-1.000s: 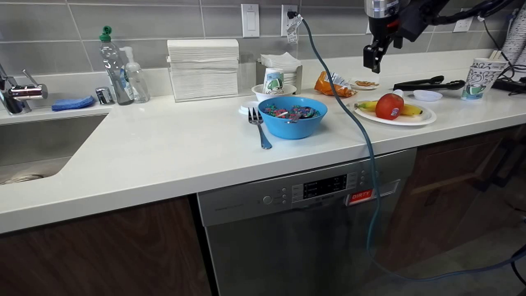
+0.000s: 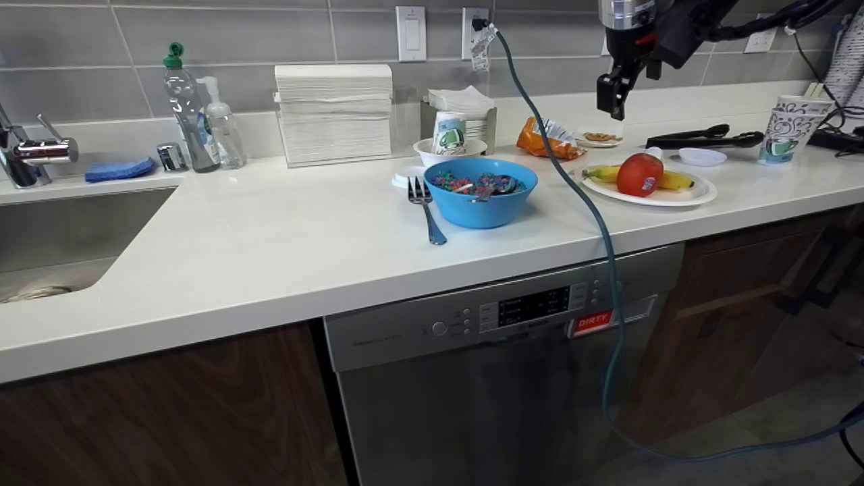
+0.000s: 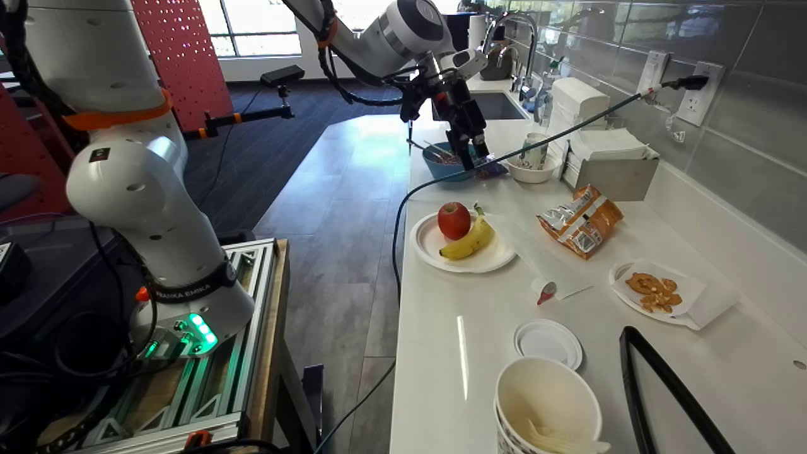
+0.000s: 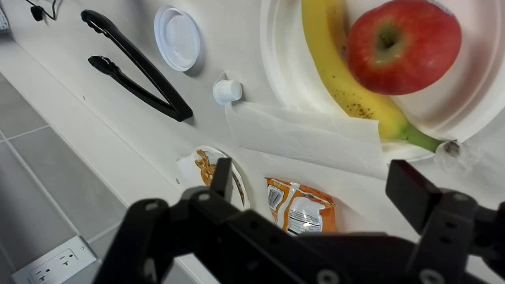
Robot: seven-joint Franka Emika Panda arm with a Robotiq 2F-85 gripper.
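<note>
Above the counter, my gripper stands open, its two dark fingers wide apart and nothing held between them. Past the fingertips in the wrist view lies an orange snack bag, on the counter below. A red apple and a yellow banana rest on a white plate. To the left of the bag is a small plate of pretzels, partly covered by a finger. Black tongs and a white lid lie beyond.
A blue cable runs from the wall outlet across the counter and down its front. The blue bowl holds wrapped candy, with a fork beside it. Paper cups stand near the tongs. The counter's left part by the sink holds a blue sponge, soap bottles and a stack of paper towels.
</note>
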